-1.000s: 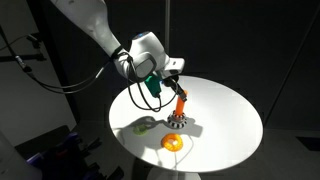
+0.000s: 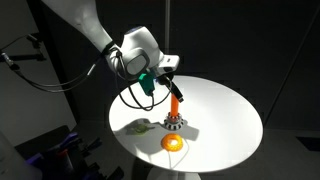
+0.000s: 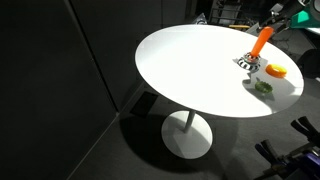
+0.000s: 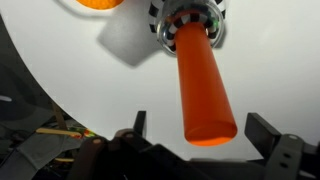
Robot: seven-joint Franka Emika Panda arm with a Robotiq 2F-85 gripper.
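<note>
An orange post stands in a black-and-white checkered base on the round white table. In exterior view 2 the post slants up to the right from its base. My gripper is open above it; in the wrist view the post's top end shows between the two separated dark fingers, and light table surface is visible on either side. An orange ring lies flat near the base, and a green ring rests nearby.
The round white table is bare over most of its surface, with free room away from the rings. Its edge drops to a dark floor. Cables loop beside the arm.
In exterior view 1 the post has shifted a little left and stands more upright. My arm has moved slightly left and up. The orange ring stays in place.
</note>
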